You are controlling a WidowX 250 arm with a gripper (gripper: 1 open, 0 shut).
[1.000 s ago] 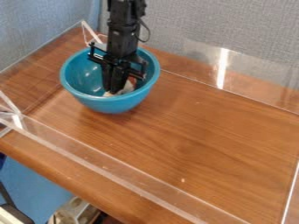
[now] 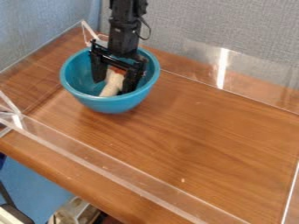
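A blue bowl (image 2: 111,103) sits on the wooden table at the upper left. My black gripper (image 2: 118,68) reaches down into the bowl from above, its fingers open. Below and between them lies a pale tan elongated object (image 2: 112,84) with an orange part, partly hidden by the gripper. Whether the fingers touch it is unclear.
The wooden tabletop (image 2: 205,149) is bare to the right and front of the bowl, bordered by clear plastic strips. A grey padded wall stands behind. Below the left edge are a blue floor and some clutter.
My gripper sat lower and further over the tan object earlier; it is now slightly higher, and more of that object shows in the bowl.
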